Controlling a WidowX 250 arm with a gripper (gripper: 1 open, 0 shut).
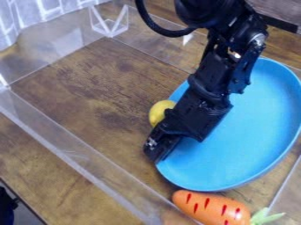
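Note:
My black gripper (157, 146) reaches down at the left rim of a blue plate (241, 132), low beside a yellow round object (160, 111) that is partly hidden behind it. The fingertips are dark and hard to make out; the gripper looks shut, and I see nothing clearly held between them.
An orange toy carrot (209, 207) lies at the lower right, just below the plate. Clear plastic walls (73, 145) border the wooden floor (88, 88), which is bare to the left of the plate.

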